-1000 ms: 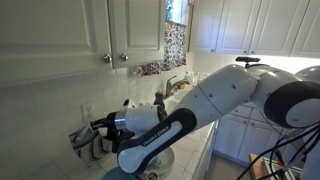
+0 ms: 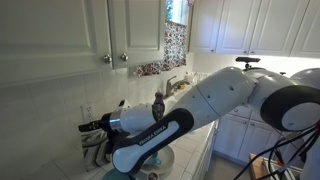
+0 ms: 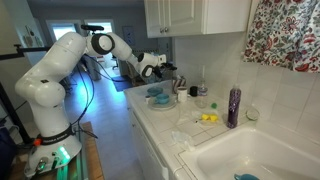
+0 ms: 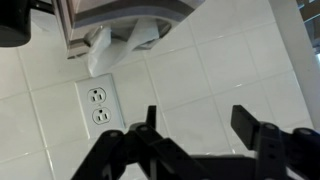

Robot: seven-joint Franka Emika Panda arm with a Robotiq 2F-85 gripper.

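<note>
My gripper stands with its dark fingers spread apart at the bottom of the wrist view, facing the white tiled wall. Only tile shows in the gap. In exterior view 1 the gripper (image 2: 85, 127) is at the left end of the arm, close to the wall. Just under it is a grey and dark striped item (image 2: 97, 150), possibly cloth; whether they touch I cannot tell. A curved grey shape (image 4: 130, 12) and a pale translucent piece (image 4: 105, 50) appear at the top of the wrist view, too partial to name.
A wall outlet (image 4: 99, 105) is set in the tiles. White upper cabinets (image 2: 60, 38) hang above the arm. On the counter are a round white dish (image 2: 160, 160), a purple bottle (image 3: 234, 107) and several small items, with a sink (image 3: 260, 155) nearby.
My gripper has shifted a little to the left along the wall. The striped item's visible outline under it has also changed slightly.
</note>
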